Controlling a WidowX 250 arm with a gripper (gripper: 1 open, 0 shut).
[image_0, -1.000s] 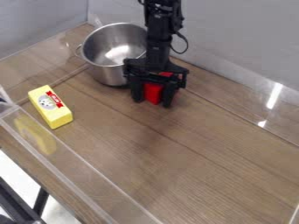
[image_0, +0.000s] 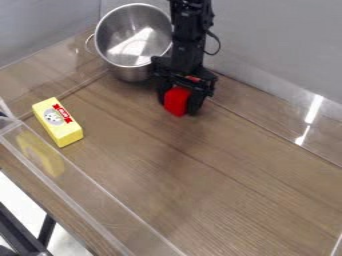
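The black gripper (image_0: 183, 93) hangs from the top of the view, low over the wooden table, with a red object (image_0: 177, 101) between and partly behind its fingers, near the back wall. A steel pot (image_0: 127, 42) sits just left of it at the back. Whether the fingers grip the red object is hard to tell, as the dark gripper hides much of it.
A yellow box (image_0: 58, 122) with red lettering lies on the left near a clear plastic edge. The front and right of the wooden table (image_0: 227, 180) are bare. Walls bound the back.
Over the last second the gripper has shifted slightly, and more of the red object now shows at its lower left side. The pot has shifted toward the back wall; the yellow box looks unmoved.
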